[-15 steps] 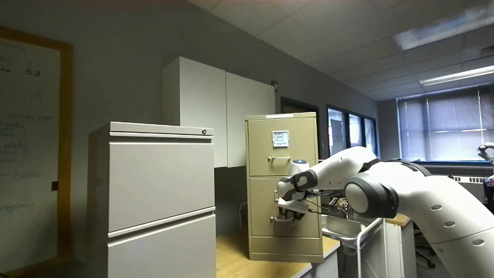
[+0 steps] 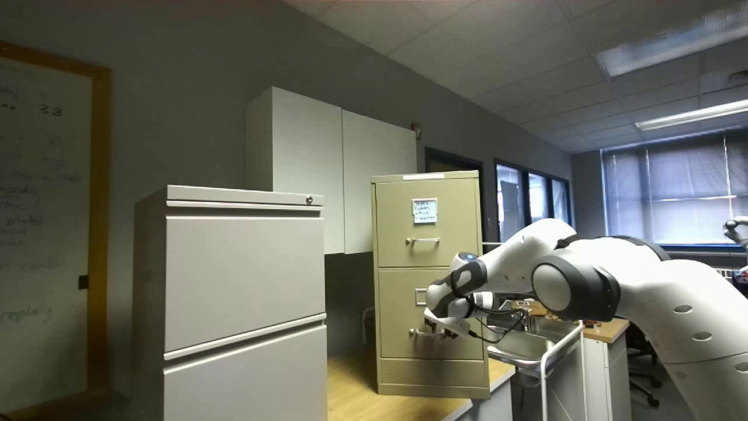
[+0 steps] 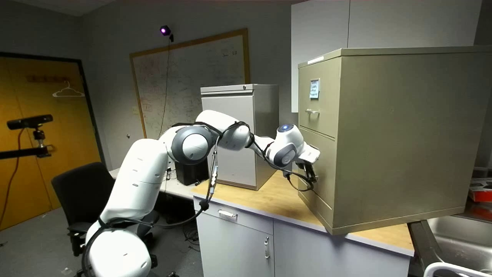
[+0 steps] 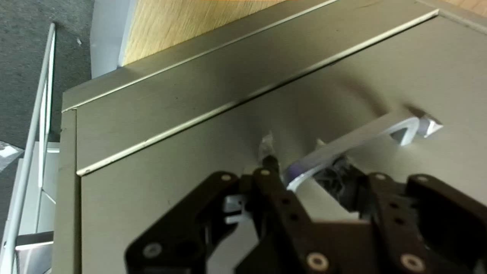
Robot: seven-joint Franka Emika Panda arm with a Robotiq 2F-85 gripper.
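Observation:
The tan filing cabinet (image 2: 428, 379) stands on the wooden counter, with both of its drawers flush in the body. Its lower drawer (image 4: 182, 191) carries a silver handle (image 4: 360, 139), which crosses the wrist view at a slant. My gripper is at one end of this handle, shut on it, with a dark finger on either side of the bar. In exterior view 2 the hand partly hides the handle, and the gripper (image 3: 309, 177) is close against the drawer front. The upper drawer's handle (image 2: 423, 241) is free.
A grey filing cabinet (image 2: 245, 280) stands to the left in exterior view 1. Beside the tan cabinet are a metal sink (image 2: 522, 344) and a white rail (image 2: 561, 344). Bare counter (image 3: 276, 196) lies between the two cabinets.
My wrist has turned and tilted, and the hand has come down and slightly right while staying at the lower handle. The lower drawer shows no visible movement.

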